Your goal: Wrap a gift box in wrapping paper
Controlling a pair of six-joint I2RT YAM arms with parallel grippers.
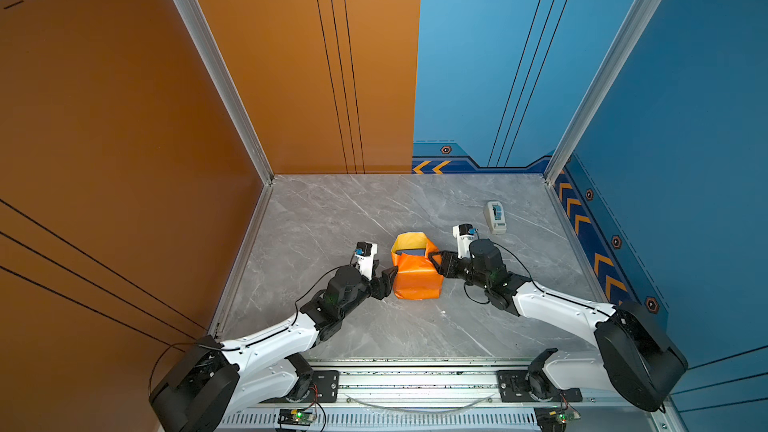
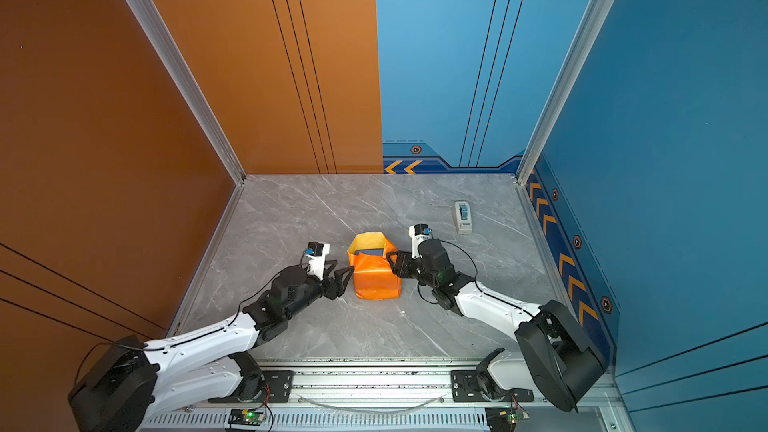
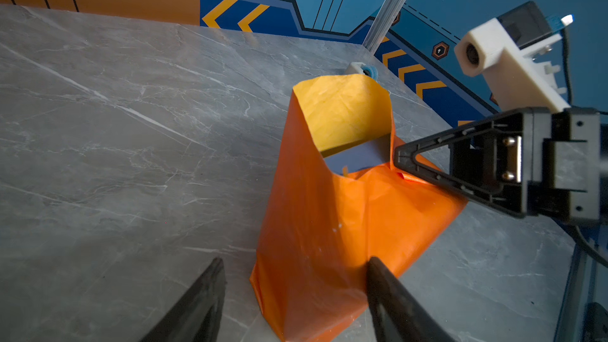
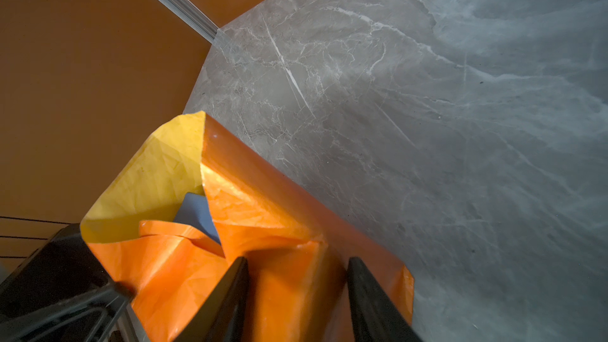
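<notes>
An orange wrapping paper (image 1: 417, 281) with a yellow inner side stands as an upright sleeve, open at the top. Down inside it the blue-grey gift box (image 3: 359, 155) shows in part. My left gripper (image 1: 391, 274) is beside the paper's left side, its fingers (image 3: 201, 304) parted and empty. Over at the upper right side, my right gripper (image 2: 393, 262) has its fingertips against the paper. In the right wrist view its fingers (image 4: 235, 300) stand apart, with an orange fold of paper showing between and beyond them.
A white and blue tape-dispenser-like object (image 1: 496, 217) lies at the back right of the grey table. Around the package, the table's left and back areas are clear.
</notes>
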